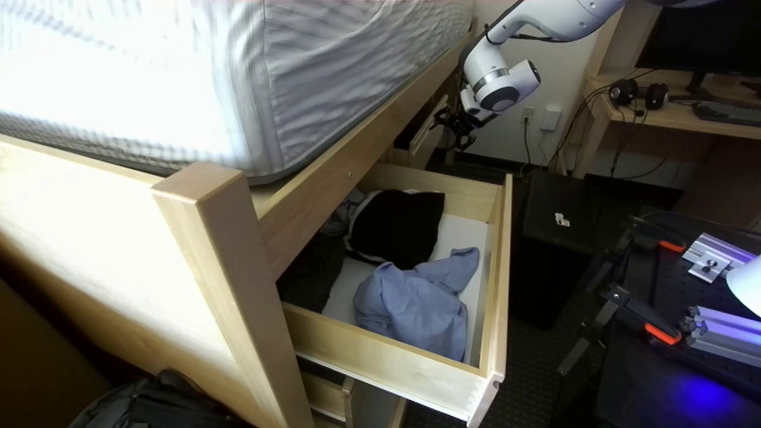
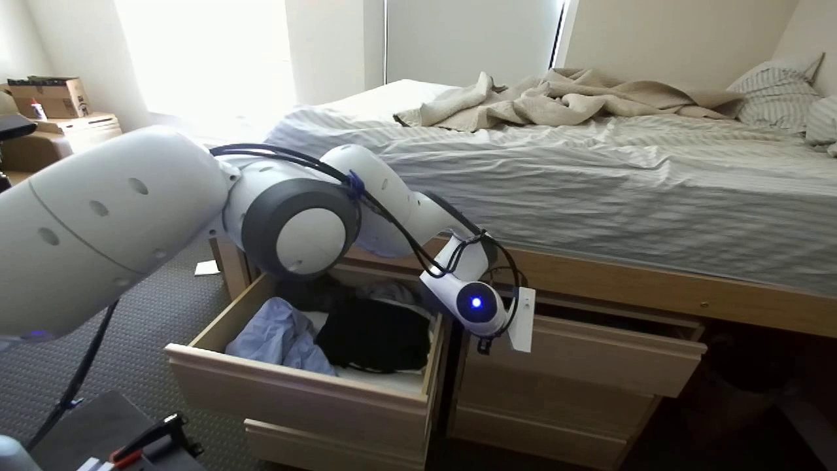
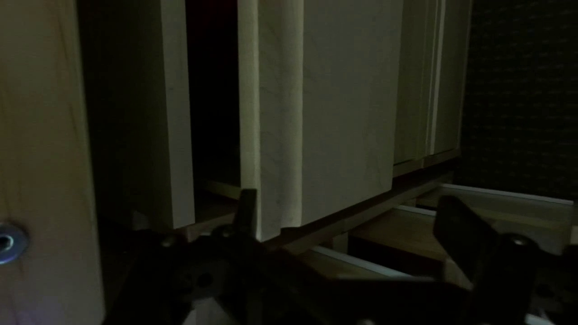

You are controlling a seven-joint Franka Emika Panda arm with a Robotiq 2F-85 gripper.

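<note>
In the wrist view my gripper is open, its two dark fingers wide apart. Behind them is the front of a wooden drawer (image 3: 347, 108), with a dark gap behind its top edge. The left finger (image 3: 247, 208) overlaps that edge; whether they touch I cannot tell. In exterior view 2 this drawer (image 2: 596, 345) stands slightly out under the bed, and the wrist hides most of my gripper. Exterior view 1 shows the gripper (image 1: 450, 132) beyond a wide-open drawer (image 1: 499, 285), which holds blue cloth (image 1: 414, 299) and black cloth (image 1: 399, 224).
The bed rail (image 2: 628, 294) runs above the drawers, and a wooden board with a bolt fills the left of the wrist view (image 3: 43, 135). A lower drawer (image 2: 329, 447) also sticks out. A black table with clamps (image 1: 656, 385) stands at the right.
</note>
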